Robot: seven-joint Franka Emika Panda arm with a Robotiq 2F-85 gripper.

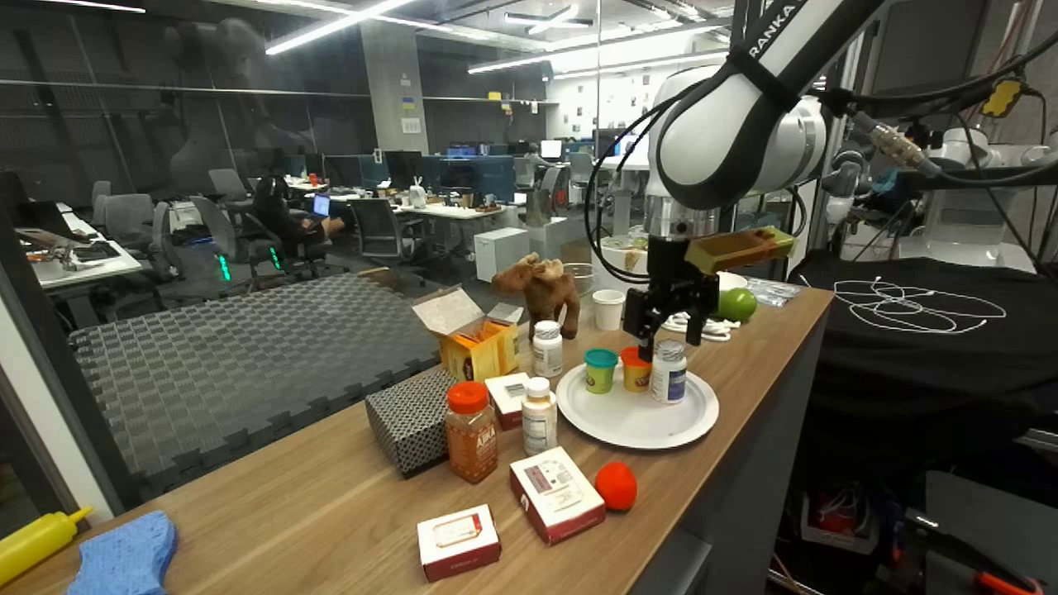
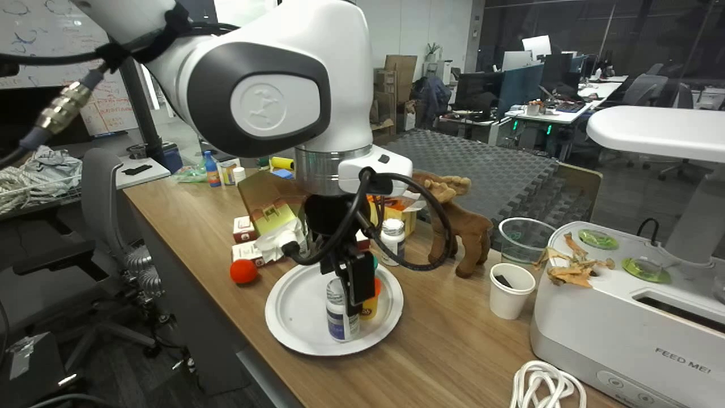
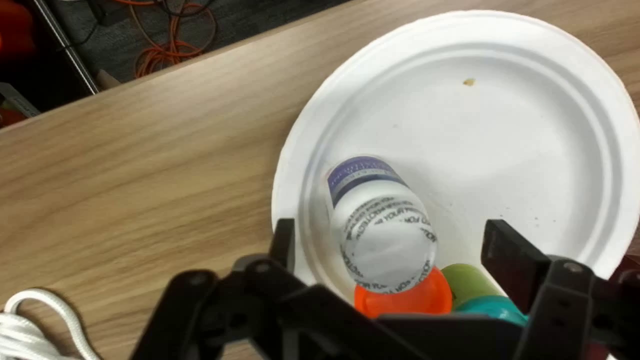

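On the white plate (image 1: 635, 428) stands a white pill bottle (image 1: 670, 382) with a purple-blue label, upright beside two small tubs. One tub is orange-lidded (image 1: 636, 368), the other green with a teal lid (image 1: 599, 372). My gripper is open above the plate, its black fingers on either side of the bottle's cap. In the wrist view a gap shows between the bottle (image 3: 387, 240) and each finger. The bottle's top partly covers the orange lid (image 3: 405, 297) there. From the second exterior side, a finger hides part of the bottle (image 2: 341, 316).
Left of the plate are a white bottle (image 1: 538, 416), an orange-lidded jar (image 1: 471, 431), red-and-white boxes (image 1: 557, 494) and a red ball (image 1: 617, 486). Behind stand a plush moose (image 1: 547, 292) and a paper cup (image 1: 607, 309). The plate's front half is bare.
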